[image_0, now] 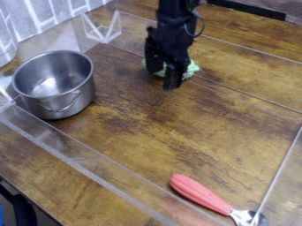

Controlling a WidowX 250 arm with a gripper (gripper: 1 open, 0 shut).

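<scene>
My black gripper [163, 72] reaches down from the top centre over a pale green object [189, 67], which lies on the wooden table behind it and is largely hidden by it. I cannot tell whether the fingers are open, shut, or closed on that object. A steel pot [53, 84] stands on the left. A red-handled tool [200, 192] with a metal head lies at the front right.
Clear plastic edges [83, 163] border the work area on the left and right. The middle and right of the wooden table [200, 132] are otherwise free. A dark edge runs along the top right.
</scene>
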